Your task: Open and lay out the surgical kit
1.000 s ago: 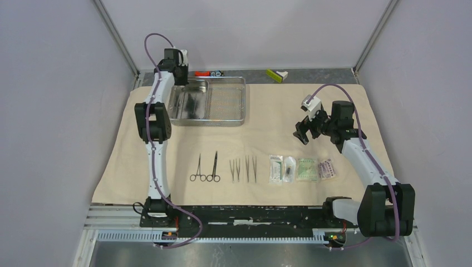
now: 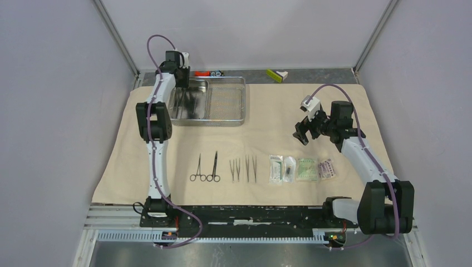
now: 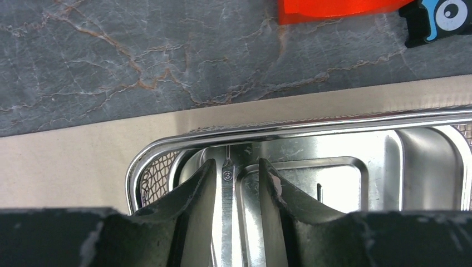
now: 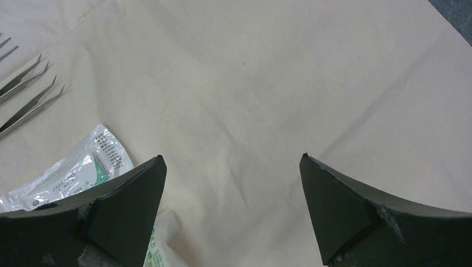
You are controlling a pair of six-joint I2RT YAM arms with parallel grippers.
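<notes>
The steel kit tray [image 2: 225, 120] sits at the back left; in its left compartment lies a scalpel handle marked 3 [image 3: 227, 194]. My left gripper is over that handle at the tray's back-left corner, its fingers parted either side of it. Scissor-type tools [image 2: 215, 172], several tweezers [image 2: 247, 169] and sealed packets [image 2: 307, 169] [image 4: 67, 172] lie in a row along the cloth's front. My right gripper [image 2: 302, 130] stands open above the right part of the cloth, nothing between its fingers.
Behind the tray, on the grey strip, are a red object [image 2: 201, 73] and a black one [image 3: 428, 22]; a yellow-green object [image 2: 274, 75] lies farther right. The cloth [image 2: 267, 111] right of the tray is clear.
My left arm came slightly forward and a little right, over the tray's corner. The right arm is essentially still.
</notes>
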